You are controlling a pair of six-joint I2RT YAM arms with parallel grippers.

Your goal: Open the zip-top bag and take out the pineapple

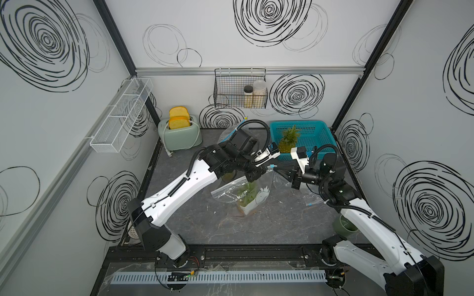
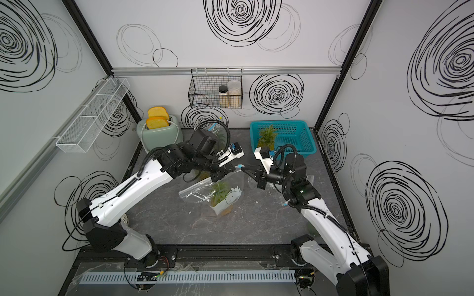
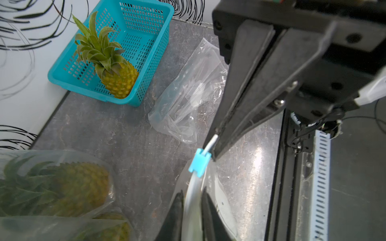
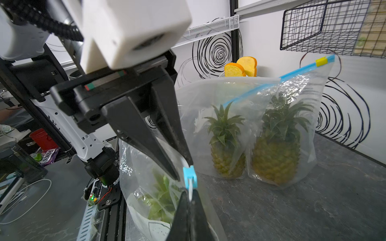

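The clear zip bag (image 1: 260,196) stands on the grey table, the green pineapple leaves (image 4: 160,202) showing through its side. At the end of its top edge sits the blue slider (image 3: 199,162). My left gripper is part open, a finger on either side of the bag's top strip just behind the slider. From the other side comes my right gripper, shut, its tips at the thin white end of the strip beyond the slider. Whether that end is pinched between them I cannot tell.
Two more bagged pineapples (image 4: 277,148) stand behind. A teal basket (image 3: 154,66) at the back right holds a bare pineapple (image 3: 120,78). An empty-looking clear bag (image 3: 189,100) lies in front of it. The front of the table is mostly clear.
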